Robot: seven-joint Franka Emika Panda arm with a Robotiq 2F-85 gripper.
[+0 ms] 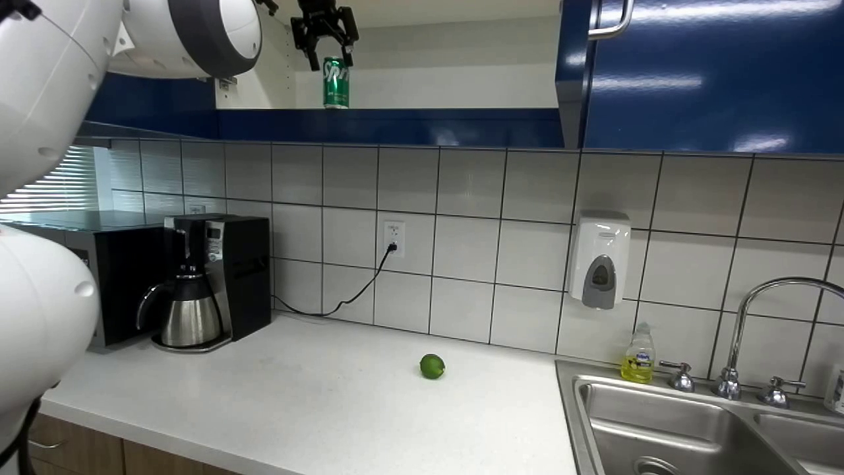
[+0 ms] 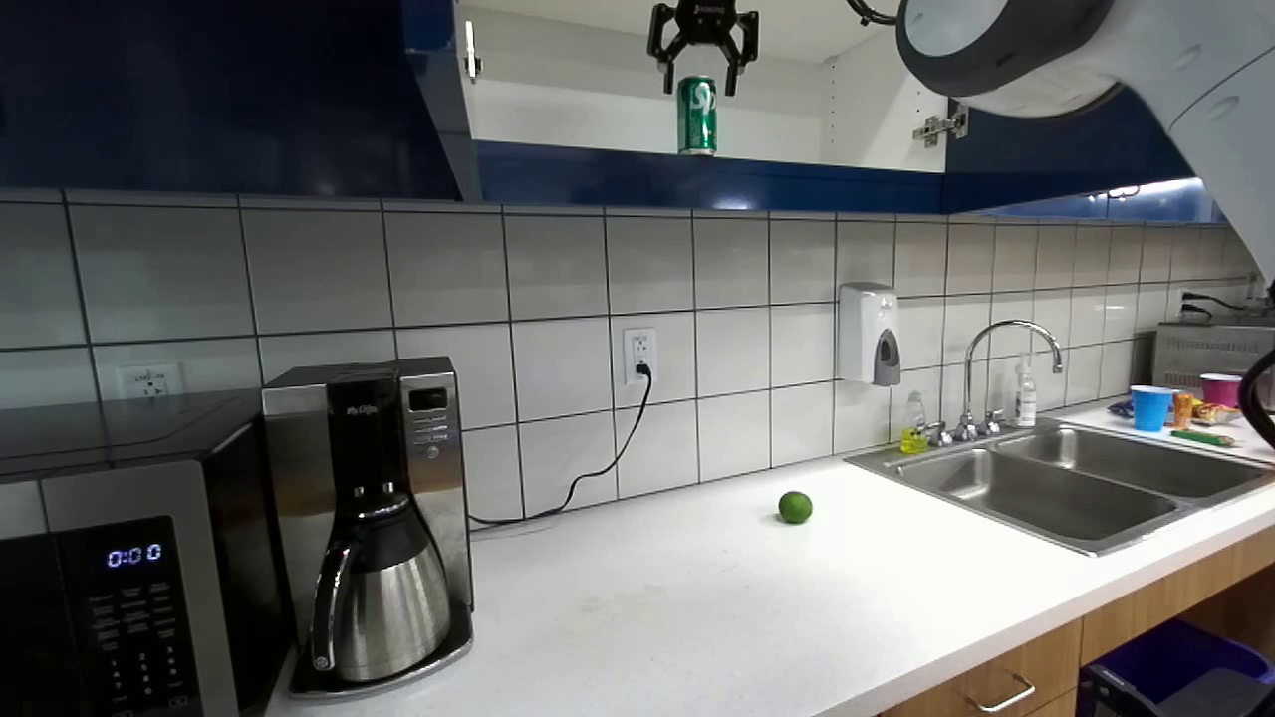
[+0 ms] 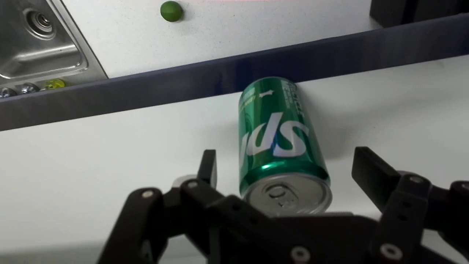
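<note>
A green Sprite can [image 1: 336, 84] stands upright on the floor of the open blue cabinet, close to its front edge. Above it hangs my gripper [image 2: 699, 88], fingers open and nothing held. In the wrist view the can [image 3: 279, 132] shows its silver lid toward me, between but apart from my spread fingers. Down on the white counter lies a green lime [image 1: 432, 365], well below the cabinet and alone.
The cabinet's blue front edge [image 1: 388, 126] runs just in front of the can. A coffee maker [image 2: 394, 538] and a microwave [image 2: 120, 562] stand left on the counter, a sink [image 1: 680, 427] right. Mid-counter is clear but for the lime.
</note>
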